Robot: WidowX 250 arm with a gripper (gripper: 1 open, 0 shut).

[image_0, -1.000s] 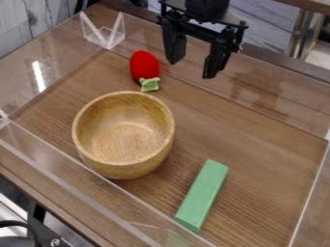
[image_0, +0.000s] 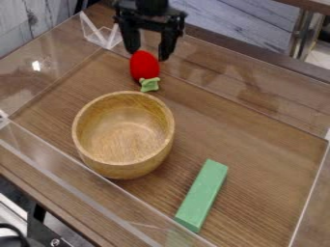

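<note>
My dark gripper is at the top centre, over the back of the wooden table, just above a red object with a small green part at its lower end. The fingers point down, apart, with the red object just below them.
A large round wooden bowl sits centre-left. A long green block lies at the front right. A clear or white item is at the back left. The right half of the table is largely bare.
My gripper has moved from the back right leftward and up in the view, to above the red object. The objects on the table have not visibly moved.
</note>
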